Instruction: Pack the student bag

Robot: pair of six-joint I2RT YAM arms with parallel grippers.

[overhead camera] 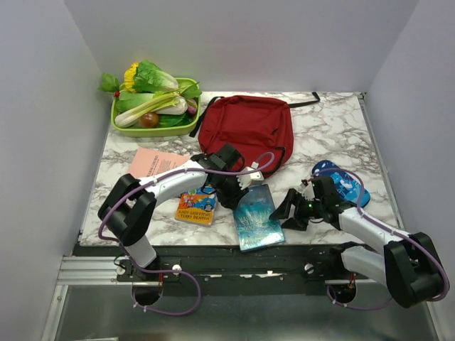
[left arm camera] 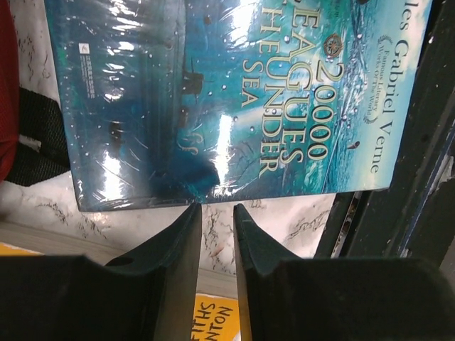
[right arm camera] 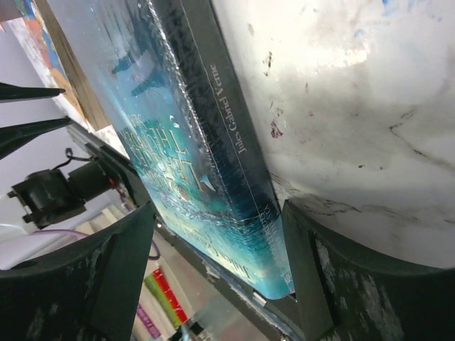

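Observation:
A blue book titled 20000 Leagues Under the Sea (overhead camera: 257,229) lies near the table's front edge, its lower end at the edge. My left gripper is slightly open beside one long side of the book, only bare marble between its fingertips. In the right wrist view, my right gripper stands open astride the book's corner and dark spine, with one finger (right arm camera: 313,263) close to the spine; contact cannot be told. Behind the book lies the red bag (overhead camera: 245,128), flat with its straps spread.
An orange and blue book (overhead camera: 197,207) lies left of my left gripper, and a pink booklet (overhead camera: 151,162) behind it. A blue patterned item (overhead camera: 348,188) sits behind the right arm. The green basket (overhead camera: 197,117) of vegetables stands at the back left. Marble is clear at the right rear.

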